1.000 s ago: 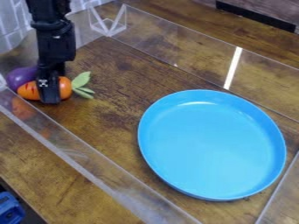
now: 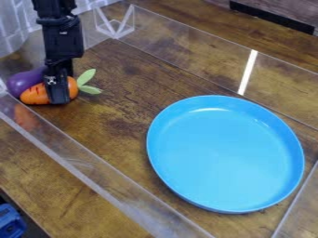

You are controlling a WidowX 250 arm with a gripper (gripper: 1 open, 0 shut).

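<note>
My black gripper (image 2: 59,80) reaches down from the top left onto an orange carrot (image 2: 35,94) with pale green leaves (image 2: 87,84). A purple eggplant (image 2: 22,81) lies just behind the carrot, partly hidden. The fingertips are over the carrot; whether they are closed on it I cannot tell.
A large blue plate (image 2: 224,153) rests on the wooden surface to the right. Clear plastic walls border the area. A small blue object (image 2: 7,222) is at the bottom-left edge. The middle of the wood is clear.
My gripper has shifted slightly, and the carrot's leaves sit a little farther right and higher than before.
</note>
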